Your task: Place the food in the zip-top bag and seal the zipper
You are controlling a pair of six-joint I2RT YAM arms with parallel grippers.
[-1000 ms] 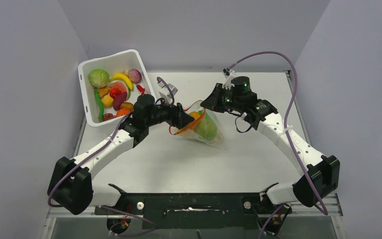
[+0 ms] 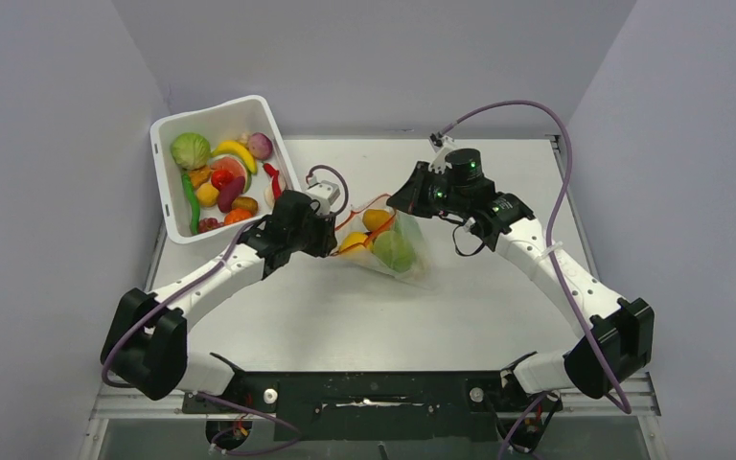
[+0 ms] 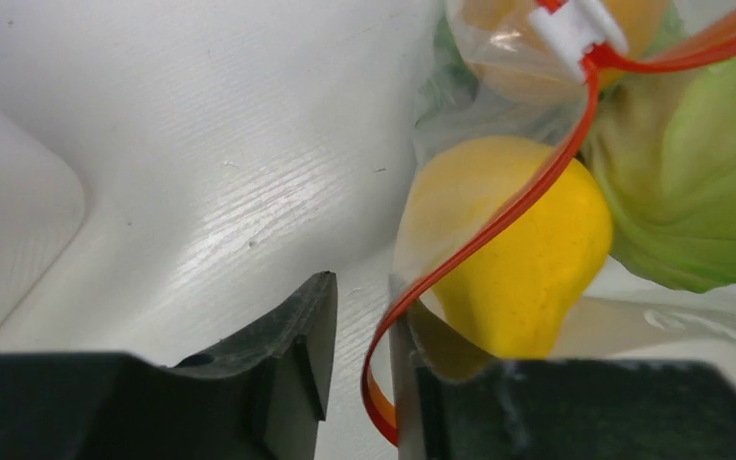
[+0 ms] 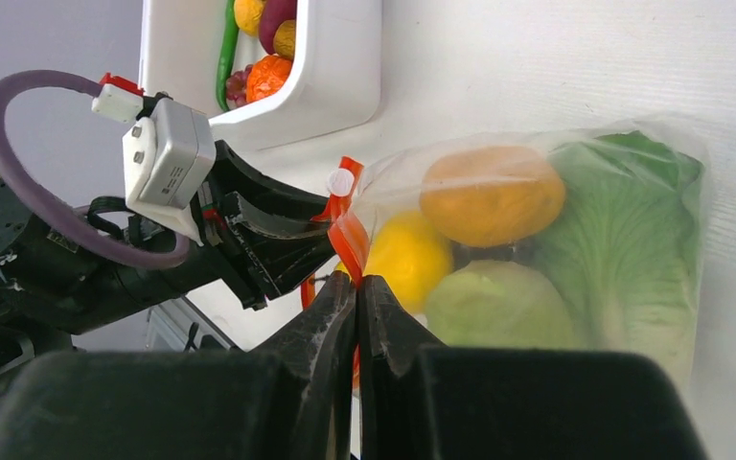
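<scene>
The clear zip bag (image 2: 407,264) with red zipper lies mid-table, holding a yellow fruit (image 3: 527,249), an orange-yellow one (image 4: 492,192), a green cabbage (image 4: 498,316) and leafy greens (image 4: 632,249). A white slider (image 3: 575,36) sits on the zipper. My left gripper is at the bag mouth's left end, part open, the red zipper strip (image 3: 484,230) running between or beside its fingertips. My right gripper is shut on the other end of the bag's zipper edge, pinched thin.
A white bin (image 2: 163,172) of assorted play food stands at the back left, just beside my left arm. The table is clear in front of the bag and to its right.
My left gripper has moved down and left from over the bag to its left corner, turning; the fruit inside is more visible. The right arm has stayed still.
</scene>
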